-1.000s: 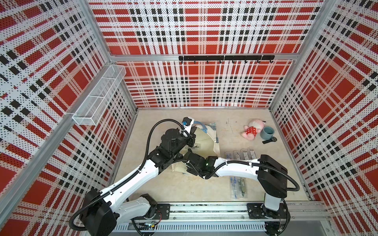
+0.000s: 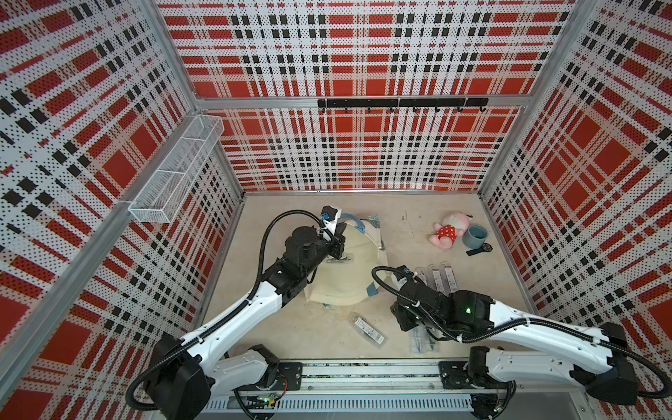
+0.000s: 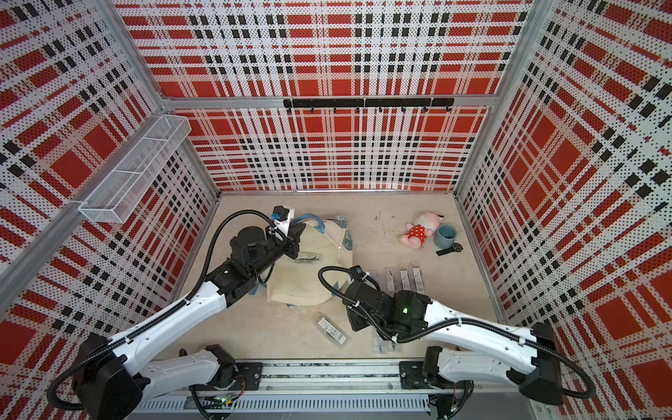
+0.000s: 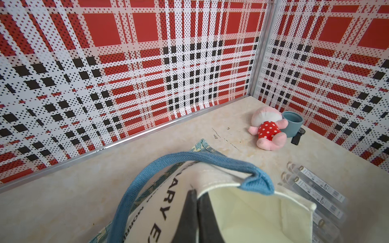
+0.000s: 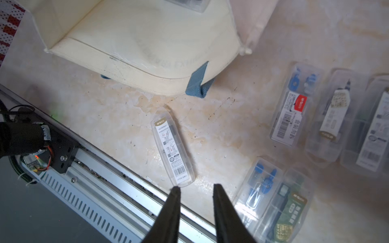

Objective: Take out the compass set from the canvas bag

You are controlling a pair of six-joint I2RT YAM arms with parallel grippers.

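Observation:
The cream canvas bag (image 2: 357, 276) lies at the table's middle with its flap raised. My left gripper is shut on its printed rim beside the blue strap (image 4: 259, 182). A clear case (image 5: 188, 4) lies inside the bag, top of the right wrist view. Another clear compass set case (image 5: 172, 149) with a white label lies on the table in front of the bag. My right gripper hangs over the front of the table, part open with nothing between its fingers.
Several clear cases (image 5: 289, 117) lie right of the bag. A pink plush toy (image 2: 448, 234), a teal cup (image 2: 476, 238) and a black watch stand or lie at the back right. A wire basket (image 2: 175, 171) hangs on the left wall.
My right arm has pulled back out of the bag toward the front right. A clear case now shows on the table before the bag. The left arm has barely moved.

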